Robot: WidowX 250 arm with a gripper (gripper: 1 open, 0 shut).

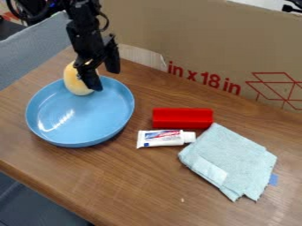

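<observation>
My black gripper (pixel 92 64) reaches down from the top left, open, over a pale yellow round object (pixel 73 80) at the back of the blue plate (pixel 80 124). The lower fingers are in front of that object; whether they touch it cannot be told.
A red block (pixel 182 118) lies right of the plate, with a toothpaste tube (pixel 165 138) below it and a folded light blue cloth (pixel 230 161) to the right. A cardboard box (pixel 218 44) stands along the back. The front of the wooden table (pixel 141 190) is clear.
</observation>
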